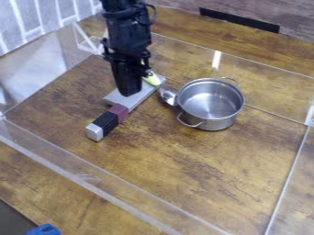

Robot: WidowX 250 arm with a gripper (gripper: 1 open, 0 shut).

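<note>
My gripper [128, 84], black and hanging from the top centre, is low over a long bar on the table, hiding part of it. The bar has a silver upper part, a maroon band and a black-and-silver lower end [108, 122]. A pale yellow-green object [151, 80] lies just right of the gripper. To the right stands a steel pot [211, 103] with handles; a small shiny piece [170, 96] is at its left. The fingertips are dark and hard to make out.
The wooden table [185, 184] is clear in front and at the back right. Clear panels edge the left and right sides. A blue object [43, 229] sits in the bottom left corner.
</note>
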